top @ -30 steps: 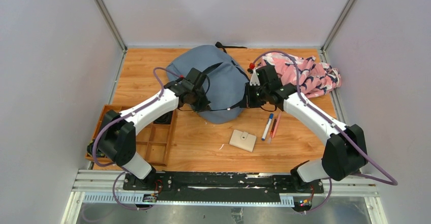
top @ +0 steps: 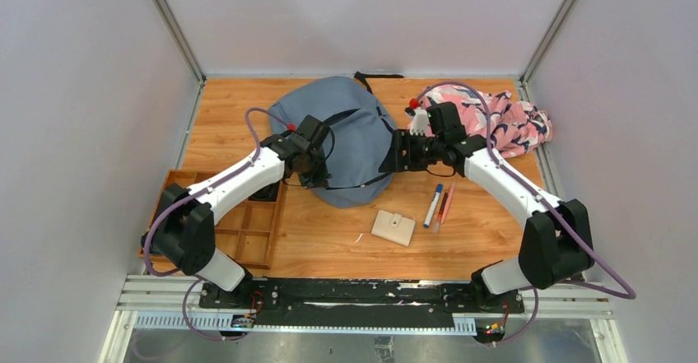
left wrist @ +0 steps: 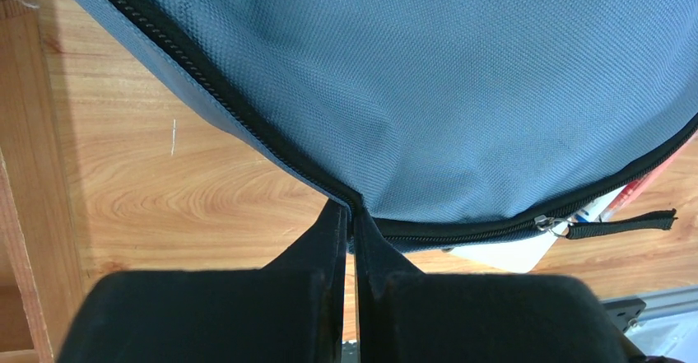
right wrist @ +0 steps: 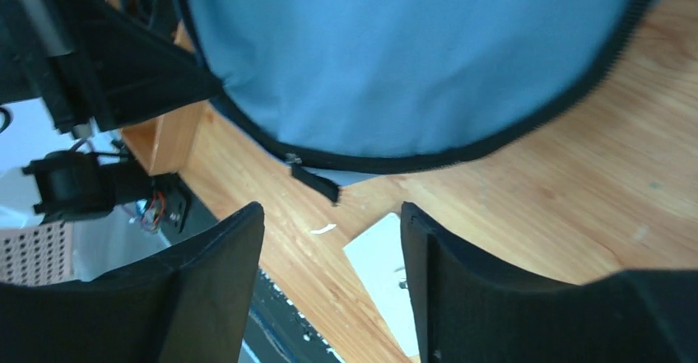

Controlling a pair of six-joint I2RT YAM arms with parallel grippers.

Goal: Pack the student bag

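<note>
The blue-grey bag (top: 358, 145) lies at the table's middle, its black zipper edge (left wrist: 461, 231) curving along the opening. At the bag's lower left corner, my left gripper is shut on that edge, with the cloth creased into its fingertips. A zipper pull (right wrist: 315, 183) dangles from the front edge. By the bag's right side stands my right gripper (top: 393, 165), spread open. In the right wrist view nothing lies between its fingers, and the bag's edge is beyond them. A beige wallet (top: 393, 227) rests in front of the bag.
To the wallet's right lie a marker (top: 432, 207) and a few pens (top: 447, 204). Pink patterned cloth (top: 514, 124) is heaped at the back right. A compartmented wooden tray (top: 258, 248) sits at the left under my left arm. Bare table shows at the front right.
The left gripper shifted slightly left and toward the front, drawing the bag's edge along.
</note>
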